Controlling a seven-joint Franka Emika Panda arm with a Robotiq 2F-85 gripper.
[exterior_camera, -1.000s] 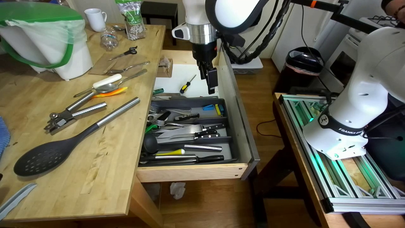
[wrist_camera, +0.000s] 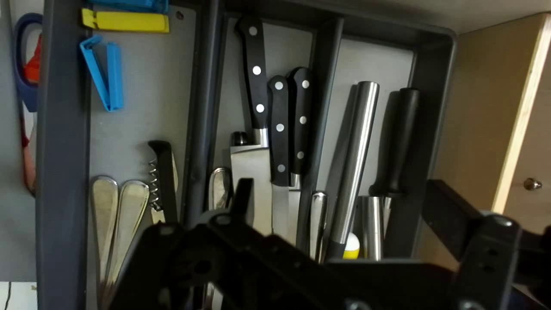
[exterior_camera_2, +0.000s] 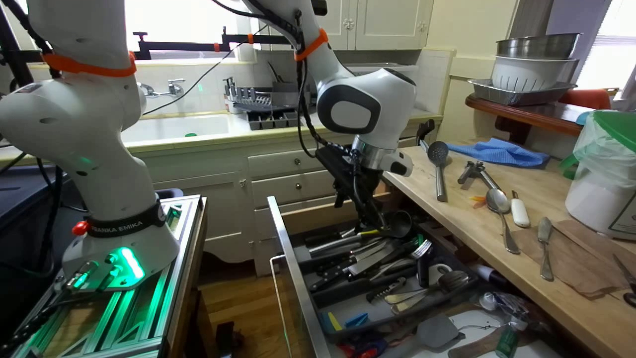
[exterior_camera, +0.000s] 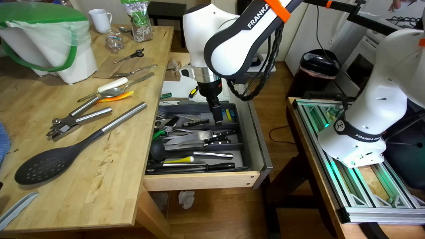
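Observation:
My gripper is open, its two dark fingers spread wide with nothing held between them. It hangs over the grey cutlery tray [exterior_camera: 246, 135] in the pulled-out drawer. Black-handled knives [wrist_camera: 279, 131] lie in the tray's middle section. A steel-handled tool [wrist_camera: 356, 165] and a black handle [wrist_camera: 403, 137] share the section beside them. Blue clips [wrist_camera: 114, 77], a yellow clip [wrist_camera: 133, 21] and a corkscrew [wrist_camera: 166, 175] lie in the other section. In the wrist view, my gripper covers the lower part of the tray.
The wooden counter [exterior_camera: 99, 191] adjoins the drawer, carrying a slotted spoon [exterior_camera: 49, 165], a can opener [exterior_camera: 67, 123] and a lidded white bin [exterior_camera: 75, 63]. The drawer's front panel [exterior_camera: 255, 131] rises along the tray's end. Behind the tray lies a yellow-black screwdriver [exterior_camera: 193, 92].
In exterior view 1, the arm has moved nearer the camera and lower. My gripper has moved down toward the tray. The tray's contents look unmoved.

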